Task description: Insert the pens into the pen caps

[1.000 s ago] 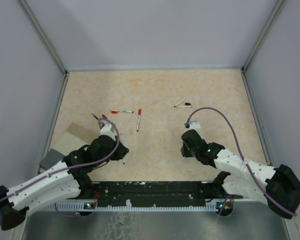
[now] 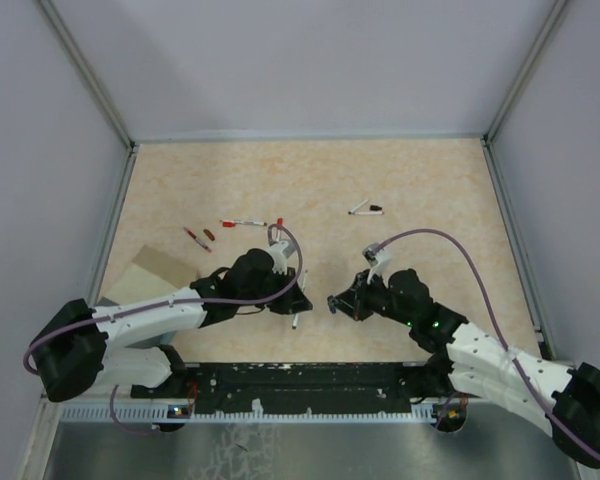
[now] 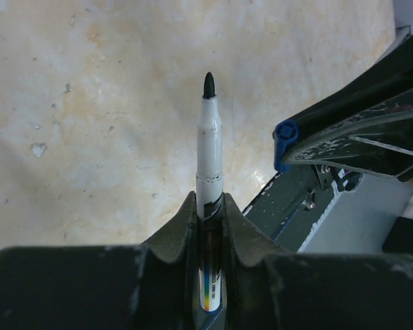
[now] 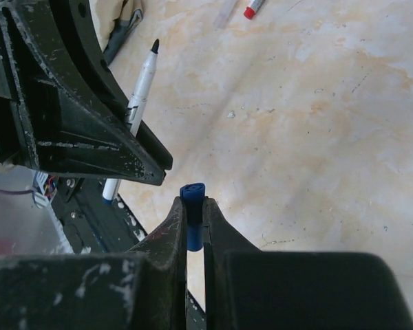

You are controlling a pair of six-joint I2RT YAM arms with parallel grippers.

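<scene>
A white pen (image 3: pixel 209 148) with a bare black tip stands out beyond my left gripper, which is shut around its barrel. A blue cap (image 4: pixel 195 220) sits between the fingers of my right gripper, its end poking out past them. In the top view the left gripper (image 2: pixel 302 304) and the right gripper (image 2: pixel 340 302) face each other across a small gap above the table's front part. Pen and cap are apart. The right wrist view shows the pen (image 4: pixel 143 81) tilted, tip up, above and left of the cap.
Several red pens and caps lie at the left. A black cap (image 2: pixel 376 208) lies with white pens (image 2: pixel 358 206) at the back right. A beige cloth pouch lies at the left. The table's right side is otherwise clear.
My left gripper has travelled right with the pen. The right gripper has shifted left and turned, bringing the cap toward it. The gap between them is much smaller.
</scene>
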